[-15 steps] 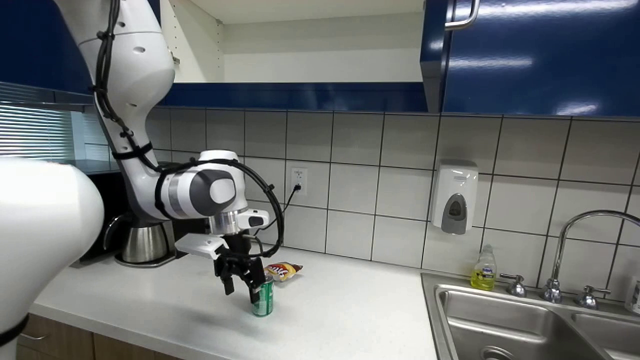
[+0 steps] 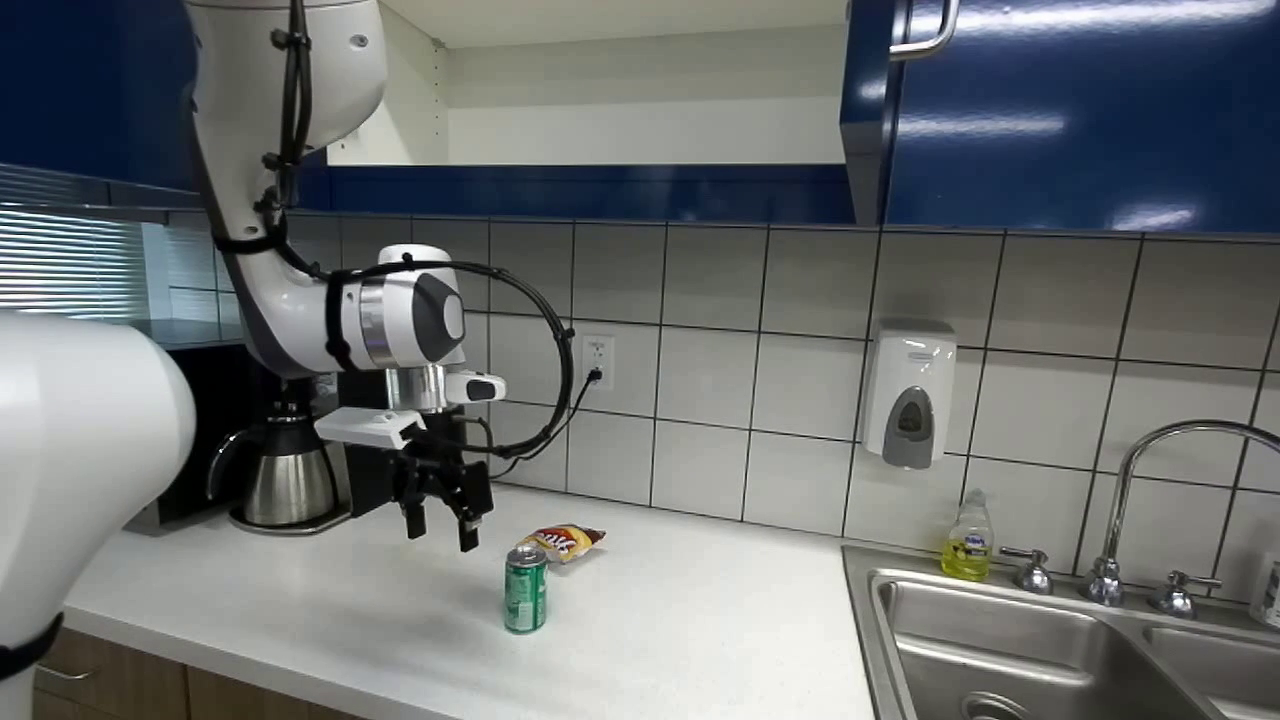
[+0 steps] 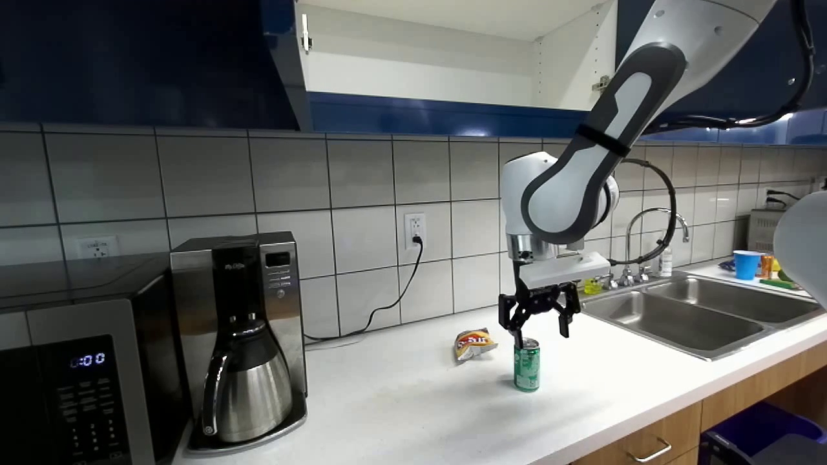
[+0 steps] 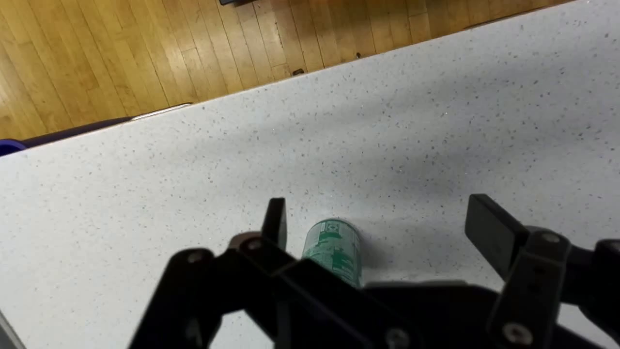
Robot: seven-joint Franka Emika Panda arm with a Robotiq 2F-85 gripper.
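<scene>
A green can (image 2: pixel 525 590) stands upright on the white counter (image 2: pixel 396 612), a little in front of a small chip bag (image 2: pixel 564 542). My gripper (image 2: pixel 441 534) hangs above the counter, open, its fingers spread and nothing held between them. From the second exterior side, the gripper (image 3: pixel 540 333) appears above the can (image 3: pixel 527 365), with the chip bag (image 3: pixel 473 343) to the left. In the wrist view the can (image 4: pixel 332 249) shows nearer the left finger (image 4: pixel 275 224), its lower part hidden by the black gripper body. The chip bag is out of the wrist view.
A coffee maker (image 3: pixel 232 263) with a steel carafe and a microwave (image 3: pixel 85 364) stand at one end. A sink (image 2: pixel 996 624) with a soap bottle (image 2: pixel 967 540) lies at the other. Overhead, an open cupboard (image 2: pixel 648 96) is empty where visible. Much of the counter is clear.
My arm has risen and shifted left in exterior view 1, bringing the gripper up from beside the can and uncovering more of it. The can and chip bag have stayed in place.
</scene>
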